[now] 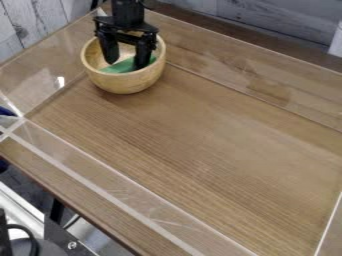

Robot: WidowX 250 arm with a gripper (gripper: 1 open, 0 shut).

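Note:
A wooden bowl (123, 79) sits at the top left of the wooden table. A green object (124, 64) lies inside it. The black gripper (127, 42) is over the bowl from behind, open, with its dark fingers reaching down into the bowl around the green object. Whether the fingers touch it I cannot tell.
The middle and right of the table are bare. A strip of clear tape crosses the lower left. Dark cables and grey hardware sit at the bottom-left corner, and pale panels border the top-left and top-right.

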